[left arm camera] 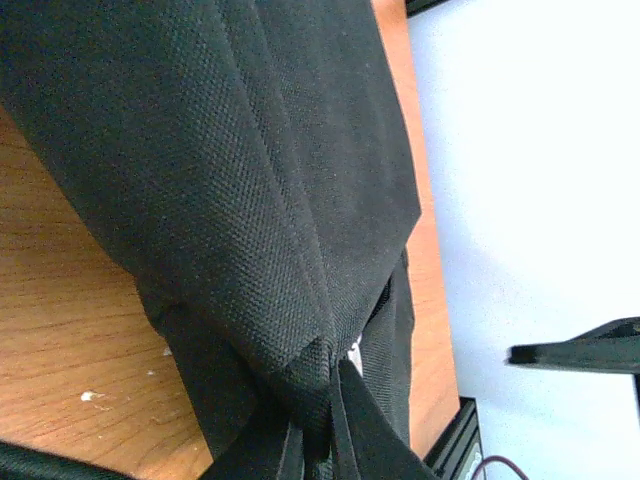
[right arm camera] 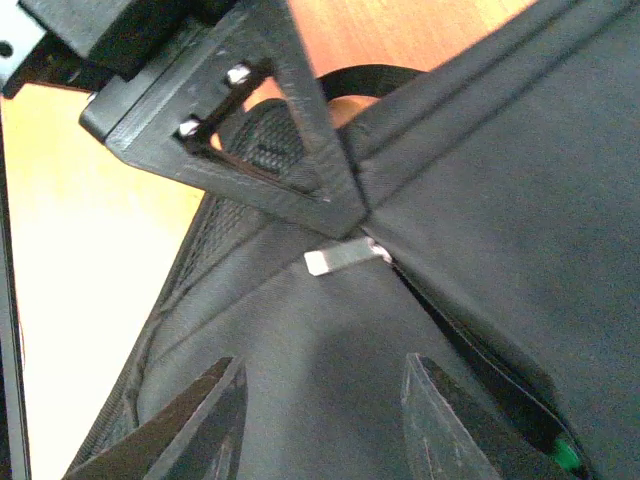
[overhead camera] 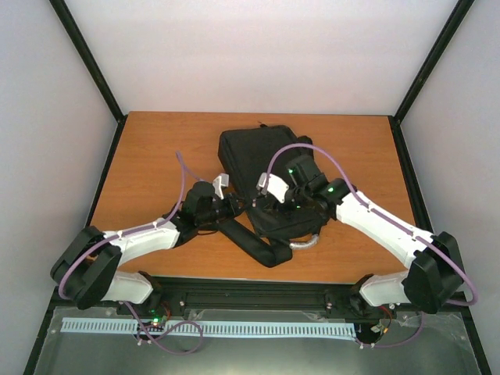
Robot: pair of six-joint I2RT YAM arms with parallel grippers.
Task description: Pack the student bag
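The black bag (overhead camera: 254,152) lies on the wooden table. At its left side, my left gripper is shut on a gathered fold of its fabric; the cloth runs down between the fingertips. My right gripper is open over the bag, its two fingers wide apart with only the dark fabric behind them. A silvery zipper pull (right arm camera: 340,257) lies on the bag beside the tip of the left gripper. A seam or zipper line runs from it toward the lower right. The bag's inside is hidden.
A wide black strap (overhead camera: 254,246) and a pale curved piece (overhead camera: 305,243) lie toward the near side. Something small and green (right arm camera: 567,453) shows by the seam. Bare table (overhead camera: 156,156) extends left of the bag. Both grippers are close together.
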